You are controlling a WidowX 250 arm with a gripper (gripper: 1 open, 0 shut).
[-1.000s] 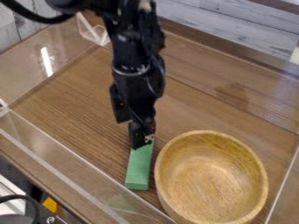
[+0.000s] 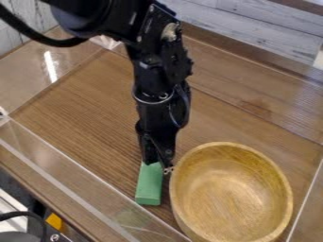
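Observation:
My black gripper (image 2: 157,156) reaches down in the middle of the view, its fingertips low over the upper end of a green block (image 2: 147,189) lying on the wooden surface. The fingers look close together; whether anything is between them is hard to see. A round wooden bowl (image 2: 229,197) sits just right of the block.
The wooden table (image 2: 70,109) is clear at the left and at the back right. A transparent edge strip runs along the lower left. A white plank wall stands behind, and a black cable loops at the lower left.
The gripper has moved down onto the upper end of the green block. Its fingers, spread a little earlier, now look closer together. The bowl has stayed in place.

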